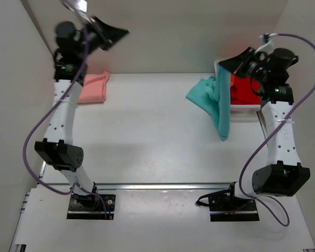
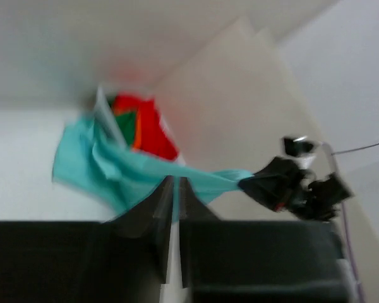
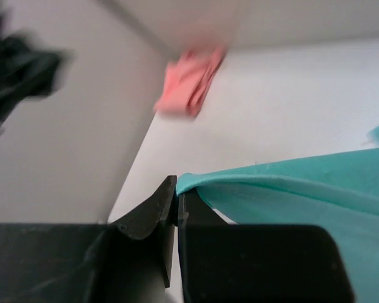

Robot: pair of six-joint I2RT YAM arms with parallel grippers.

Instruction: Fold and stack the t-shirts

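A teal t-shirt (image 1: 223, 102) hangs bunched and narrow from my right gripper (image 1: 220, 64), its lower part lying crumpled on the table. In the right wrist view, the fingers (image 3: 153, 211) are shut on a corner of that teal cloth (image 3: 290, 183). My left gripper (image 1: 127, 32), blurred, is high at the back left, far from the shirt. The left wrist view shows a narrow gap between its fingers with no cloth in it. At the back left lies a folded pink shirt (image 1: 94, 87), partly hidden by the left arm.
Behind the teal shirt at the back right stands a white basket (image 1: 244, 108) holding red cloth (image 1: 242, 91), with some orange and green showing. The middle and front of the white table (image 1: 147, 126) are clear.
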